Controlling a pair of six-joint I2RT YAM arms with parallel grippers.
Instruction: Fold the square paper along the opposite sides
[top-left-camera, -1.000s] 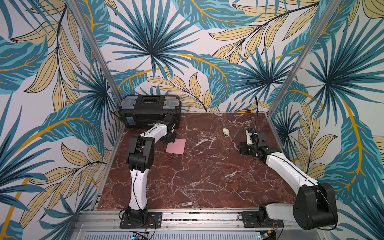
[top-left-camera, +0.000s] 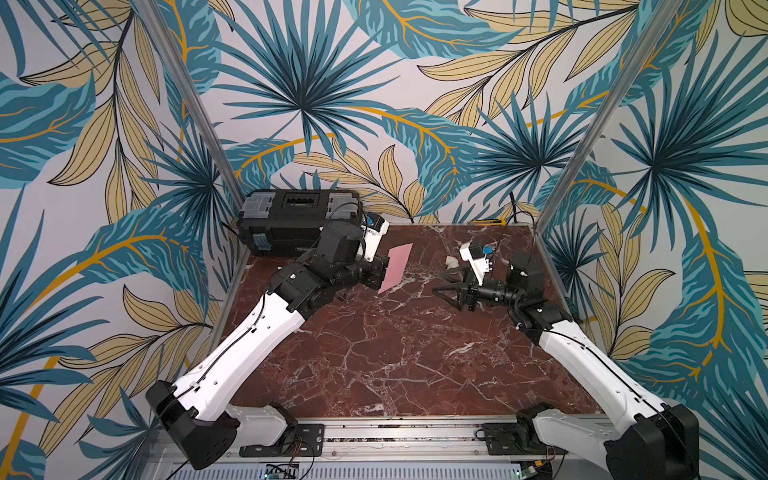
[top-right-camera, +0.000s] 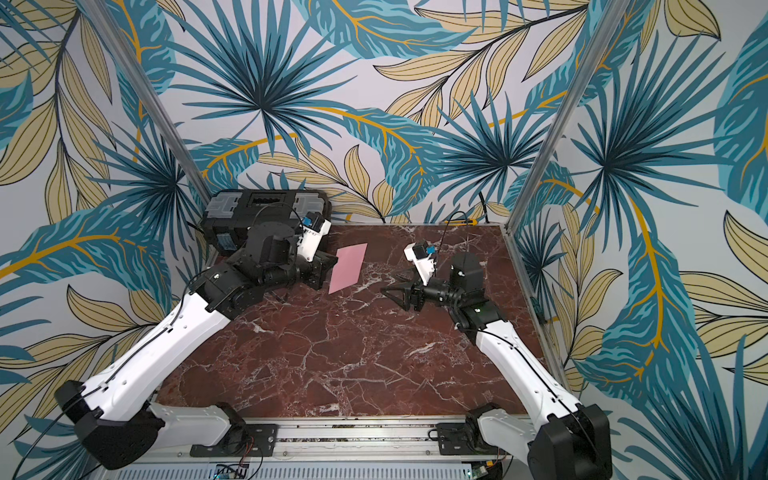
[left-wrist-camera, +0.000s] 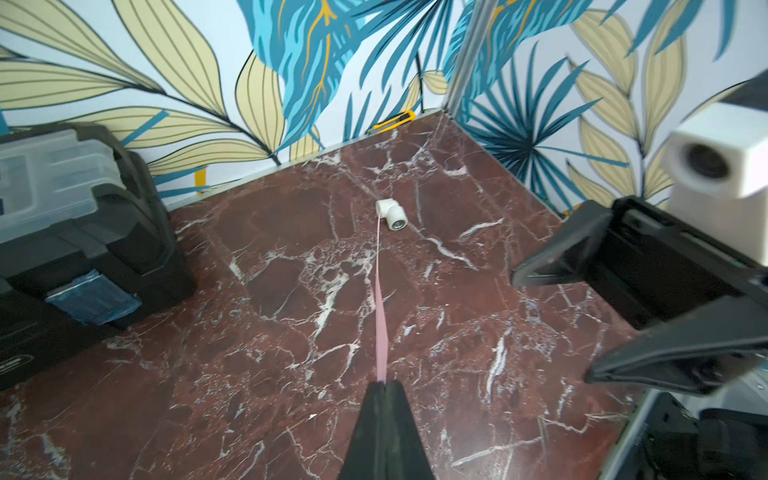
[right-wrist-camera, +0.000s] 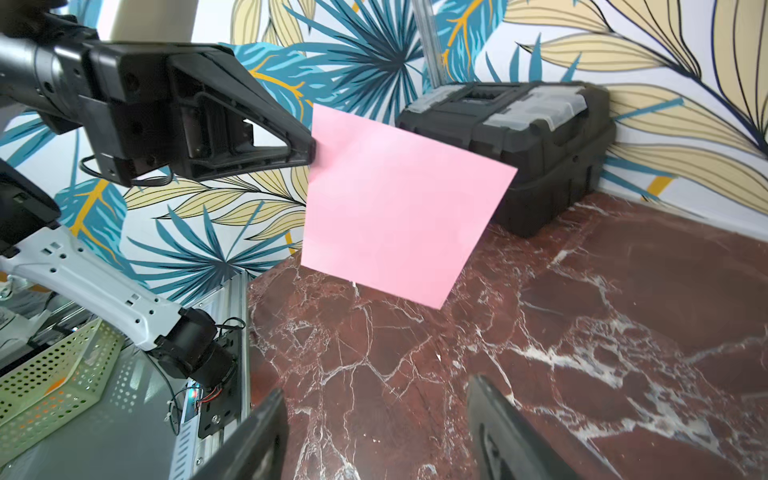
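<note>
A pink square paper (top-left-camera: 395, 267) is held up off the table, upright, its corner between the tips of my shut left gripper (top-left-camera: 382, 272). In the left wrist view it shows nearly edge-on; in the right wrist view its flat face (right-wrist-camera: 400, 208) fills the middle, with no fold visible. My right gripper (top-left-camera: 448, 296) stands to the right of the paper, apart from it, its fingers open and pointing toward the paper, with nothing between them.
A black toolbox (top-left-camera: 280, 220) sits at the back left. A small white fitting (left-wrist-camera: 392, 209) lies behind the right gripper. The front and middle of the marble table (top-left-camera: 384, 360) are clear.
My left arm has lifted the paper from the table and moved it right, turning it upright. My right gripper has moved left toward it.
</note>
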